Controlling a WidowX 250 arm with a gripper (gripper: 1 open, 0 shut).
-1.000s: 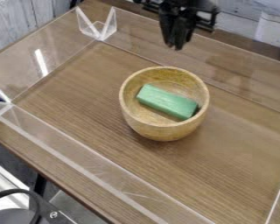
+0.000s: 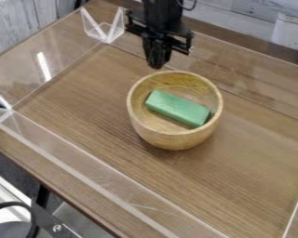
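Observation:
A wooden bowl (image 2: 160, 139) sits in the middle of the table, with a green rectangular block (image 2: 179, 109) inside it. Just behind the bowl, at the top centre, my black gripper (image 2: 155, 61) hangs with its tips close together and nothing visible between them.
The wooden table (image 2: 77, 121) is clear to the left, right and front of the bowl. A clear plastic object (image 2: 104, 26) is at the upper left, near the back. Dark cables and a pale fixture lie at the lower-left corner.
My gripper has moved left and down in the view, toward the back rim of the bowl. The bowl and block look unmoved.

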